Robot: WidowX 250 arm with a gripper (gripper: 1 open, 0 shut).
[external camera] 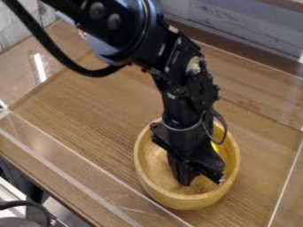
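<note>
My black gripper (pixel 190 171) reaches down into a yellow-orange wooden bowl (pixel 158 186) on the wooden table. Its fingertips are low inside the bowl and appear close together; what lies between them cannot be made out. A bright yellow object (pixel 218 133) shows partly behind the gripper at the bowl's right, mostly hidden by the gripper body.
The wooden table (pixel 83 115) is clear to the left and behind the bowl. A pale wall with a ledge runs along the back. A dark cable crosses the lower left corner.
</note>
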